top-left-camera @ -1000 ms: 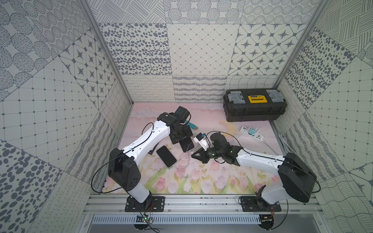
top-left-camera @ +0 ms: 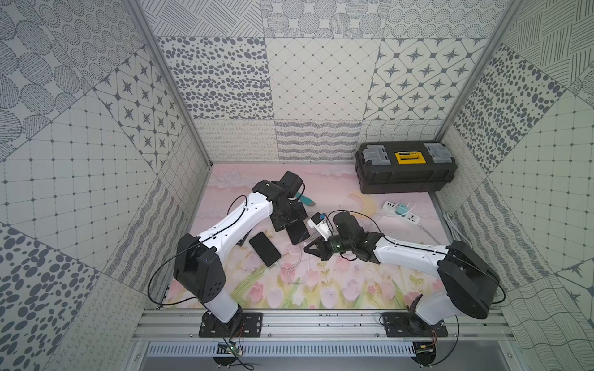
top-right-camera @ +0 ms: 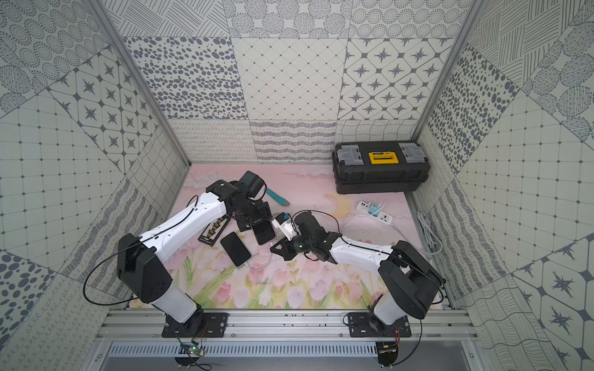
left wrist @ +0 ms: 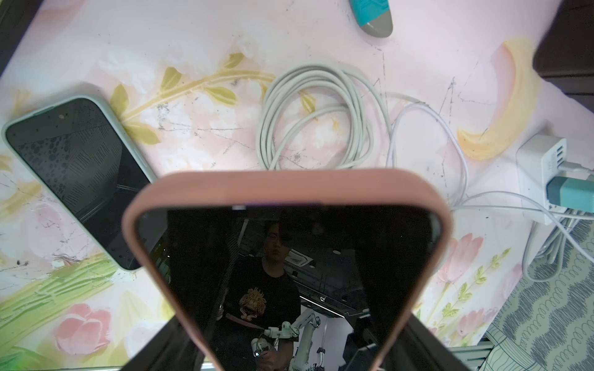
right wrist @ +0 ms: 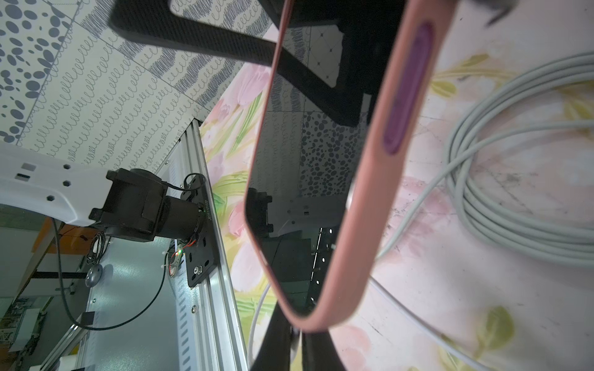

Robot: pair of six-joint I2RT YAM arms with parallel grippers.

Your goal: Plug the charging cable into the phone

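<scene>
My left gripper (top-left-camera: pixel 288 221) is shut on the phone in a pink case (left wrist: pixel 290 187), holding it tilted above the table, screen in view. In the right wrist view the phone's lower end points down toward my right gripper. That gripper is shut, with a small light piece showing between its fingers at the phone's end, seemingly the plug of the charging cable. A thin white cable (right wrist: pixel 255 327) trails down beside it. Whether the plug sits in the port is hidden by the case and fingers.
A second phone (left wrist: pixel 80 173) lies on the table to the left. Behind the held phone are a coiled cable (left wrist: pixel 312 117) and a teal-handled tool (left wrist: pixel 371 15). A power strip (top-left-camera: pixel 401 212) and black toolbox (top-left-camera: pixel 405 167) stand at the right.
Both arms have shifted only slightly. The held phone and left gripper sit a touch lower toward the front, and the right gripper has edged a little left, closer to the phone's end.
</scene>
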